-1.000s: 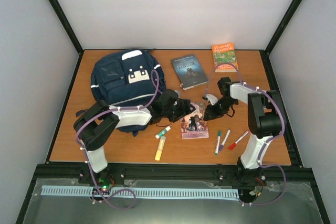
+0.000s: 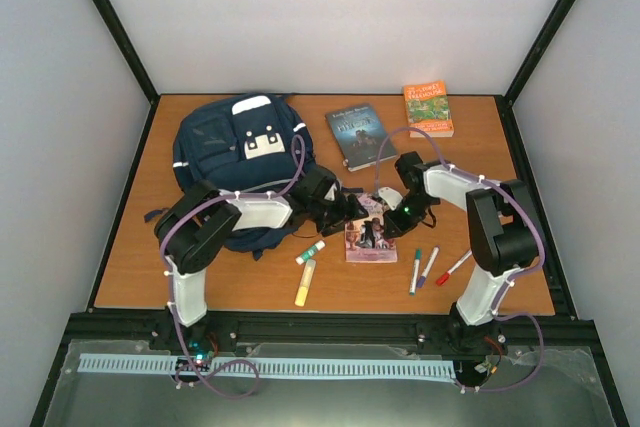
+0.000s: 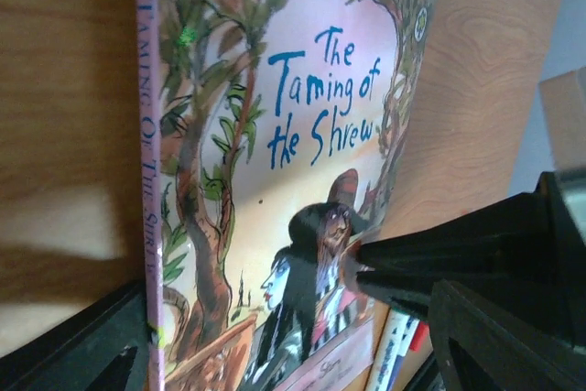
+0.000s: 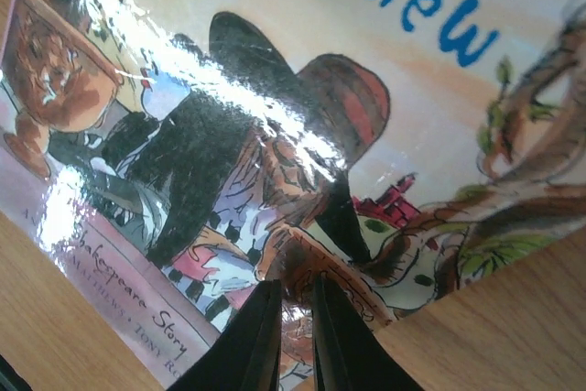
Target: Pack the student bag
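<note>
The pink book, The Taming of the Shrew (image 2: 372, 248), lies on the table between my grippers. In the left wrist view, my left gripper stands open over this book (image 3: 247, 162), one finger beside its spine and the other past the cover's right edge. My right gripper has its fingers close together over the cover's lower right part; only the cover shows behind their narrow gap, and the exact contact is unclear. A dark blue backpack (image 2: 225, 152) rests at the back left; its opening cannot be made out.
Behind the pink book lie a dark book (image 2: 360, 134) and an orange-green book (image 2: 428, 109). A glue stick (image 2: 310, 252) and a yellow tube (image 2: 305, 283) are at front left of it. Several markers (image 2: 427, 266) lie at front right. The far right table is clear.
Both grippers have moved over the pink book, the left one downward and the right one slightly leftward and toward the front. The book has barely shifted; the backpack stays put.
</note>
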